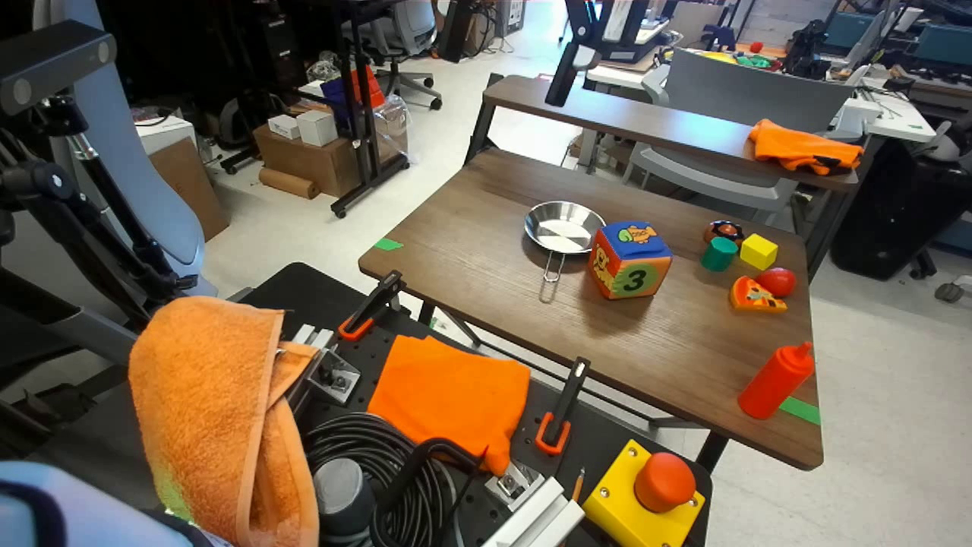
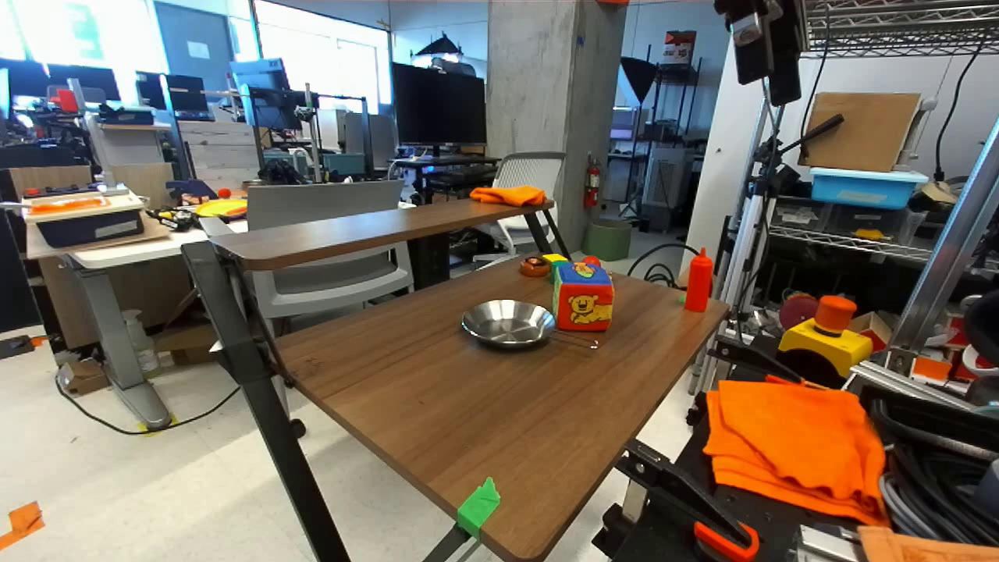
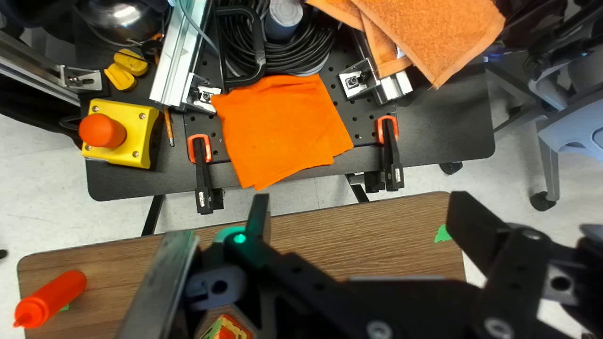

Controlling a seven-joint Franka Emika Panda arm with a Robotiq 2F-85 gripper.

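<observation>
My gripper is open in the wrist view, its dark fingers spread wide over the brown table (image 3: 362, 234) with nothing between them. On that table in exterior view 1 sit a steel pan (image 1: 565, 225) and, right beside it, a soft picture cube (image 1: 630, 260). Toward the right lie a teal cylinder (image 1: 719, 254), a yellow block (image 1: 758, 251), a red ball-like item (image 1: 777, 282) and a toy pizza slice (image 1: 756, 295). A red squeeze bottle (image 1: 776, 380) stands at the right front corner. The pan is not visible in the wrist view.
A raised shelf (image 1: 629, 117) runs along the table's back, an orange cloth (image 1: 802, 146) on its right end. The near cart carries clamps, an orange cloth (image 1: 451, 396) and a yellow box with a red button (image 1: 645, 497). The table's left end is clear.
</observation>
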